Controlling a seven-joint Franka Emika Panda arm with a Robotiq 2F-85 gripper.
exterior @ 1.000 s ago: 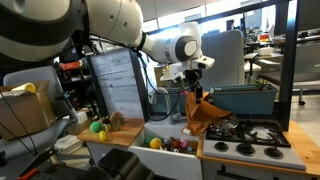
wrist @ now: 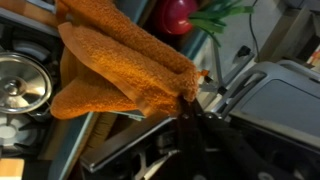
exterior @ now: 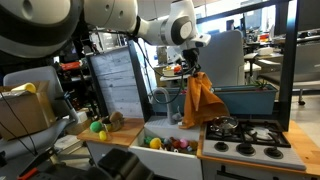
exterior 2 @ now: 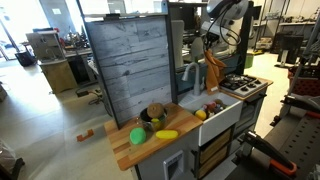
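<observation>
An orange cloth [exterior: 202, 101] hangs down from my gripper [exterior: 192, 73], above the left end of the stove. Its upper end is pinched between the shut fingers, and its lower edge hangs near the pot. In the wrist view the cloth [wrist: 125, 60] spreads out from the gripper and covers part of the counter below. From the side, the cloth [exterior 2: 212, 72] dangles beyond the sink.
A steel pot [exterior: 226, 126] sits on the stove [exterior: 252, 141]. Left of it, a white sink [exterior: 160, 160] holds several colourful items. A faucet [exterior: 160, 94] stands behind. Fruit and a pot [exterior 2: 157, 111] rest on the wooden counter [exterior 2: 140, 150].
The arm has risen a little, lifting the cloth with it. The cloth was spread toward the pot and now hangs more narrowly and straighter.
</observation>
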